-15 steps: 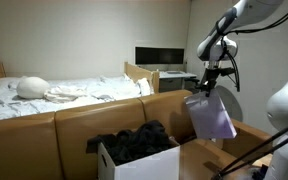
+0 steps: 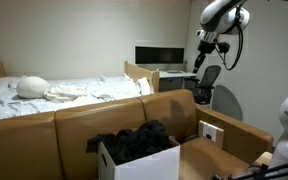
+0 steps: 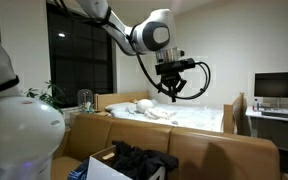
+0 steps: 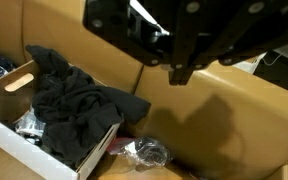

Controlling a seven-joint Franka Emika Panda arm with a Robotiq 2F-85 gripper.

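Note:
High above the sofa, my gripper [image 2: 196,68] is shut, with nothing showing between its fingers. The wrist view has the closed fingertips [image 4: 179,80] over the brown sofa back [image 4: 219,120]. A white open box [image 2: 139,165] stands on the sofa seat, well below and to the left in exterior view 1. Black cloth [image 4: 74,110] is heaped inside it and hangs partly over its edge. Beside the box lies a clear plastic bag [image 4: 146,151] with something reddish near it.
The sofa back [image 3: 204,150] runs behind the box, and a bed [image 2: 69,92] with white bedding lies beyond it. A monitor [image 3: 276,86] stands on a desk at the back. Open air surrounds the raised gripper.
My gripper has risen. One second ago a pale purple sheet-like item hung below it. It is not visible in exterior view 1 now.

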